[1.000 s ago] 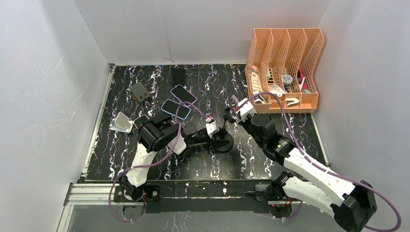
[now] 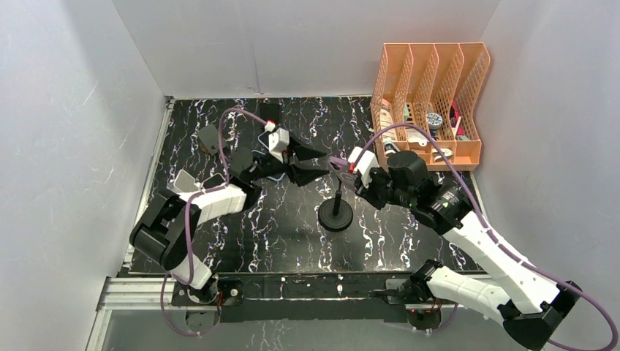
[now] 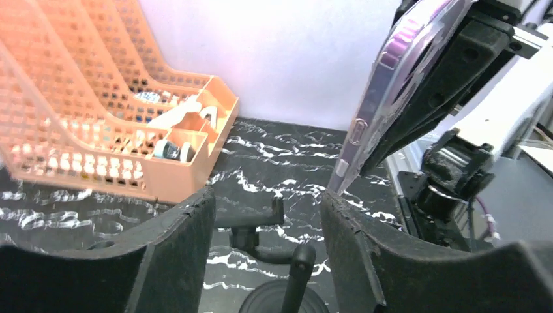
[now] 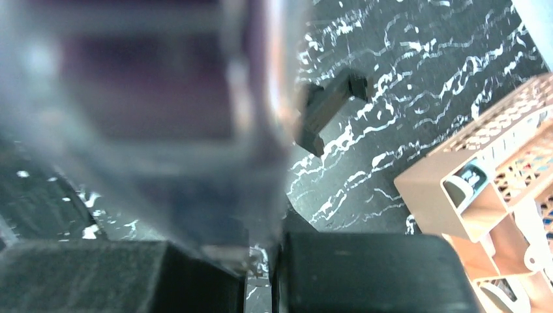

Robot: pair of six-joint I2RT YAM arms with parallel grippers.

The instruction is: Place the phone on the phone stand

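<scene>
A phone in a clear purple-tinted case (image 3: 391, 78) is held upright by my right gripper, shut on it, above and to the right of the black phone stand (image 2: 335, 216). The stand's cradle (image 3: 248, 218) is empty, with its post and round base below. My left gripper (image 2: 322, 164) is part open at the upper left of the stand, nothing visible between its fingertips, facing the phone and cradle.
An orange organizer (image 2: 453, 153) with small items fills the back right. More phones and small stands, such as a grey one (image 2: 210, 139), lie at the left and back, partly behind the left arm. Grey walls enclose the table.
My left arm has risen and moved up and back from beside the stand's base. My right gripper has shifted slightly, with the phone now more visible above the stand.
</scene>
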